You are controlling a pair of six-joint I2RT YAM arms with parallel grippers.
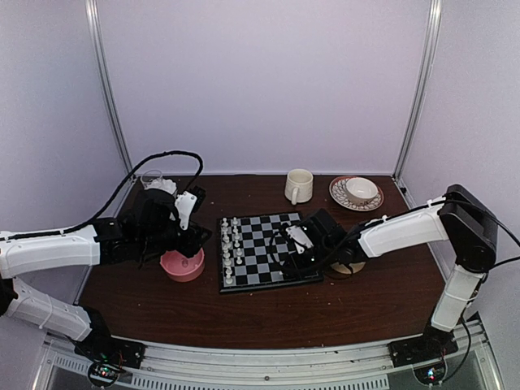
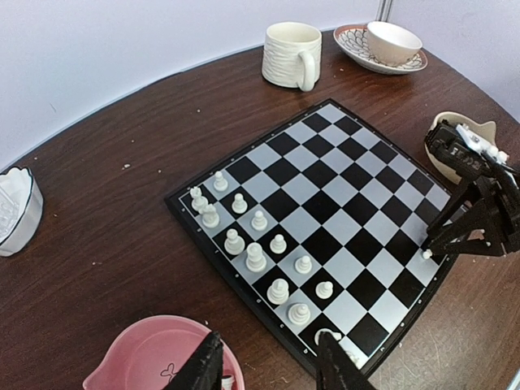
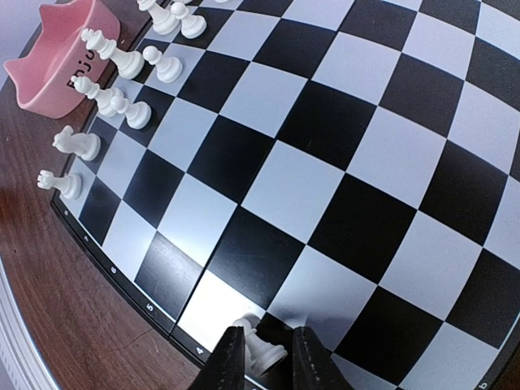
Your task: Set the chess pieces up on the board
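Observation:
The chessboard (image 2: 349, 187) has white pieces grouped along its left side, such as a pawn (image 3: 166, 67) and a rook (image 3: 61, 184). A white piece (image 3: 264, 354) lies on its side near the board's edge, between the open fingertips of my right gripper, low over the board. My left gripper hangs at the board's left, beside the pink bowl (image 2: 158, 357), fingers apart with nothing seen held.
A mug (image 2: 284, 57) and a plate with a bowl (image 1: 361, 189) stand at the back. A cream bowl (image 2: 475, 128) sits right of the board, and a white container (image 2: 15, 211) at far left.

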